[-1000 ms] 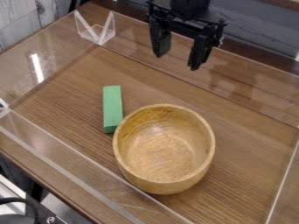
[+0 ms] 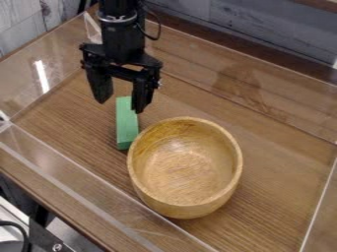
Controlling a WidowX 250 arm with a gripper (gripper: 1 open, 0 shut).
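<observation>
A green rectangular block (image 2: pixel 126 122) lies on the wooden table left of centre. A cream oval bowl (image 2: pixel 186 166) sits to its lower right. My black gripper (image 2: pixel 122 94) hangs over the far end of the green block, its dark fingers spread open. Whether it touches the block is unclear.
The wooden table (image 2: pixel 277 138) to the right of the bowl is bare. A raised edge runs along the top of the view, and a black cable lies at the lower left corner.
The arm has moved from the back right to the left, down over the green block. The bowl and block appear unmoved.
</observation>
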